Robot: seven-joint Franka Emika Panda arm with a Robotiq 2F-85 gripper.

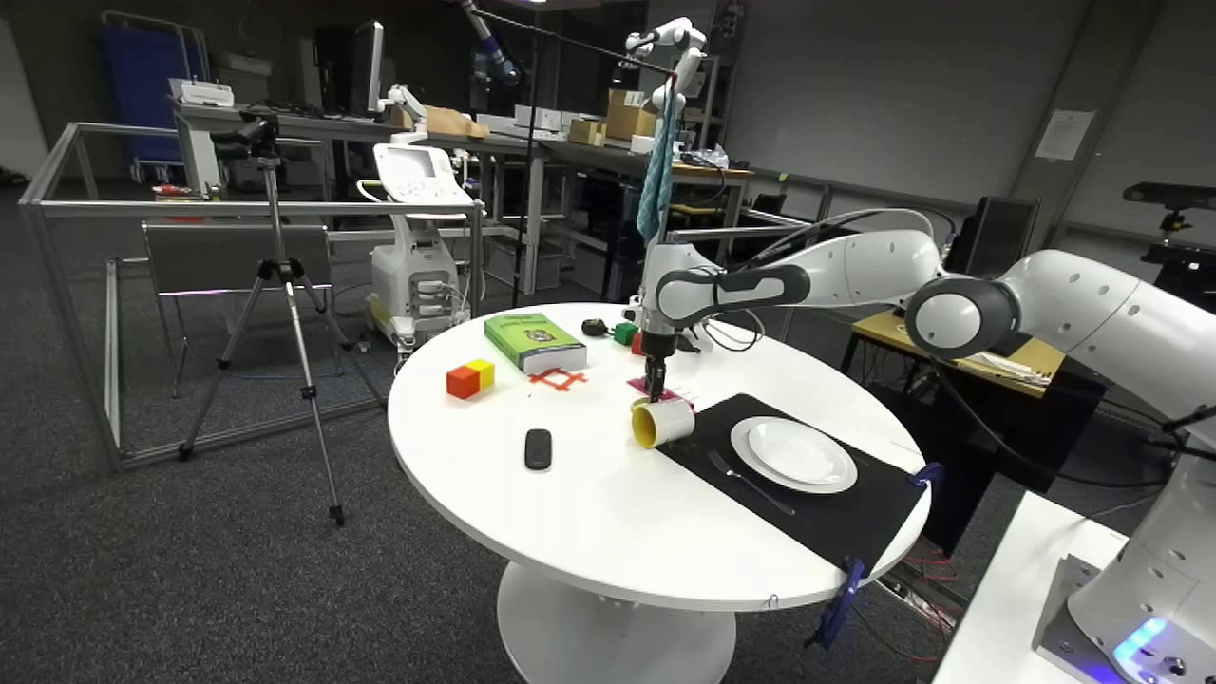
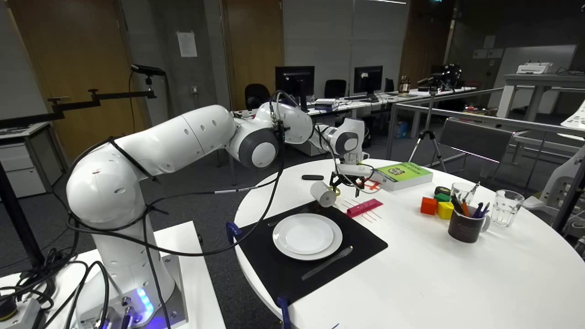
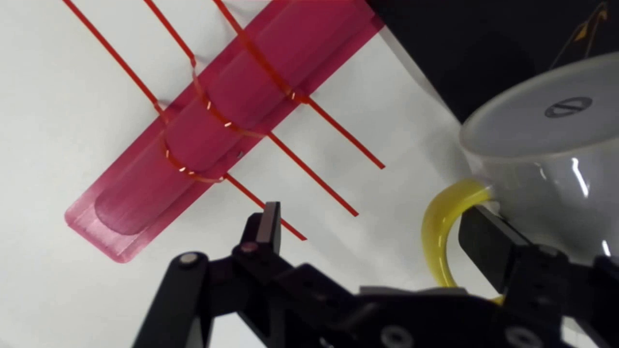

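A white mug [image 1: 677, 421] with a yellow inside lies on its side at the edge of the black placemat. In the wrist view its base and white side [image 3: 534, 180] fill the right, and its yellow handle [image 3: 436, 223] curves toward my gripper. The fingers stand wide open. One dark finger [image 3: 487, 246] reaches into the handle's loop beside the mug wall; the other finger [image 3: 268, 229] is over the table, well to the left. Whether the finger touches the mug, I cannot tell. In exterior view 2 the mug [image 2: 322, 193] sits just left of the fingers.
A pink case [image 3: 191, 133] with red strips across it lies close by the gripper. The placemat [image 2: 351, 233] holds white plates [image 2: 307, 236] and cutlery. A green book [image 1: 536, 342], colored blocks [image 1: 469, 378] and a black mouse [image 1: 538, 449] stand farther off. The front left table is clear.
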